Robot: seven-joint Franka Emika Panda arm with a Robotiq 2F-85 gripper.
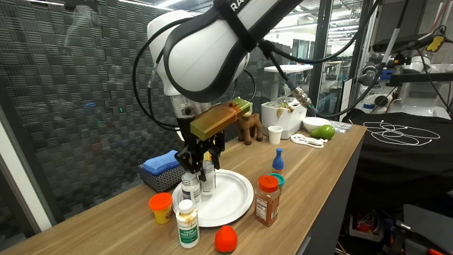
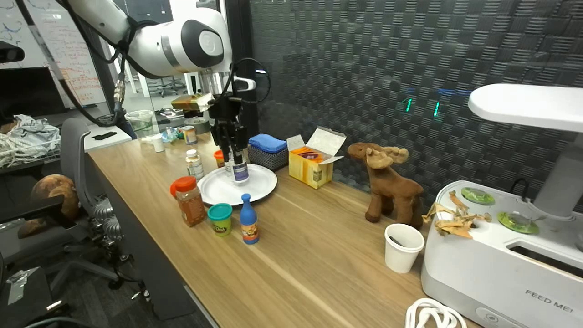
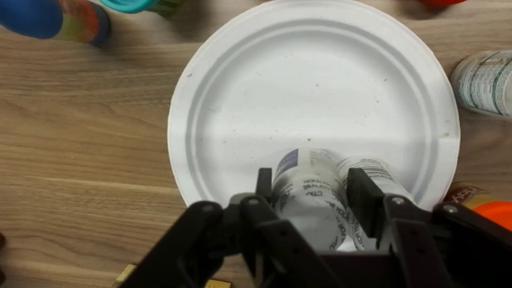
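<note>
My gripper is shut on a white bottle (image 3: pixel 314 201) with a purple-and-white label, one finger on each side of it. In exterior view 1 this held bottle (image 1: pixel 208 180) is upright over the white plate (image 1: pixel 235 197); whether its base touches the plate is hard to tell. A second white bottle (image 1: pixel 191 190) stands on the plate right beside it, toward the left. The wrist view shows this second bottle (image 3: pixel 377 175) close against the outside of my right-hand finger. Most of the plate (image 3: pixel 307 96) is bare.
Around the plate stand a plant food bottle (image 1: pixel 187 225), an orange-lidded tub (image 1: pixel 161 207), a red-lidded spice jar (image 1: pixel 267 202), a teal-lidded tub (image 2: pixel 220 219) and a blue bottle (image 2: pixel 249 221). Behind it are a grey box with blue cloth (image 2: pixel 268 150) and an open yellow box (image 2: pixel 310 164).
</note>
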